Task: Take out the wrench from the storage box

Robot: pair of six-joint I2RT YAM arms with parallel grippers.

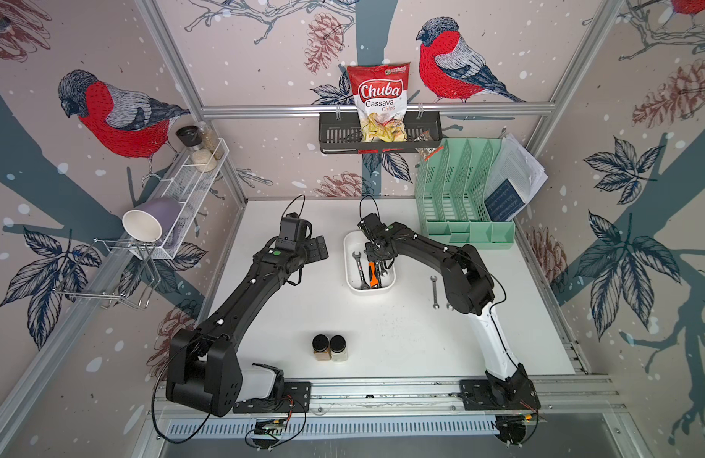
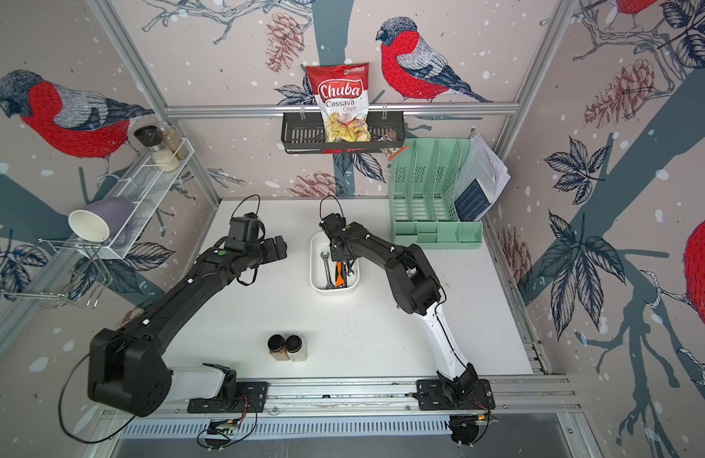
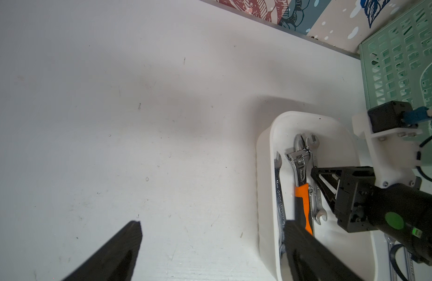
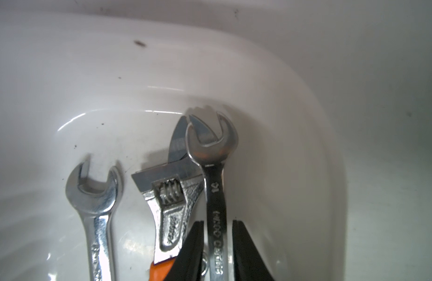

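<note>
The white storage box (image 1: pixel 351 276) stands mid-table with several tools inside. In the right wrist view, a combination wrench (image 4: pixel 217 210) lies partly across an adjustable wrench with an orange handle (image 4: pixel 165 269). My right gripper is lowered into the box, part open, a finger on either side of the combination wrench's shaft; whether the fingers touch it cannot be told. A second wrench (image 4: pixel 100 234) lies to the left in the box. My left gripper is open and empty over bare table, left of the box.
A loose wrench (image 1: pixel 434 291) lies on the table right of the box, under the right arm's side. Two black-capped jars (image 1: pixel 329 347) stand at the front. The green organizer (image 1: pixel 467 233) fills the back right. Table left of the box is clear.
</note>
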